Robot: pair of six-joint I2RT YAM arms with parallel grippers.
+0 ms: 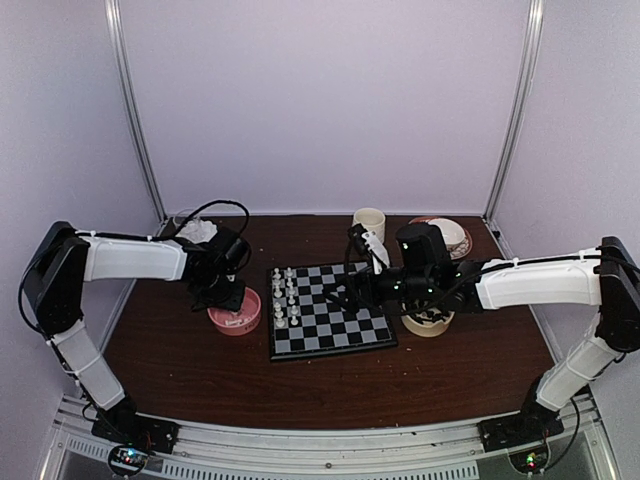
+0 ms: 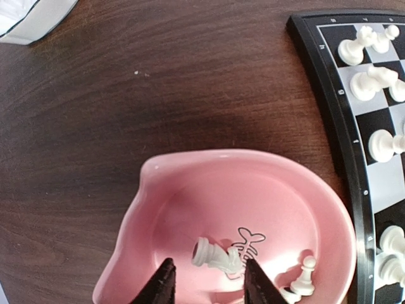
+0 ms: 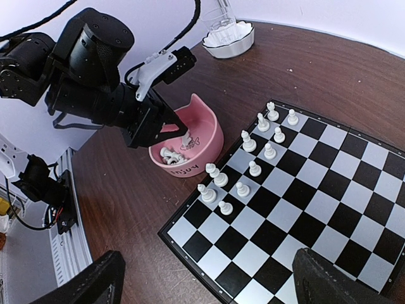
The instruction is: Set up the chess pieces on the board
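Observation:
My left gripper is low over the pink bowl (image 2: 240, 183), fingers apart around the near side of a white piece (image 2: 215, 256) lying inside; more white pieces (image 2: 304, 282) lie at the bowl's right. The chessboard (image 3: 329, 209) carries white pieces (image 3: 249, 142) standing in rows along its left side, with the rest of the visible squares bare. My right gripper (image 1: 335, 295) hangs over the board, open; its fingertips frame bare squares in the right wrist view.
A cream bowl (image 1: 428, 330) with dark pieces sits right of the board, partly behind my right arm. A white mug (image 1: 369, 219), a plate stack (image 1: 445, 228) and a white container (image 3: 229, 49) stand at the back. The front table is clear.

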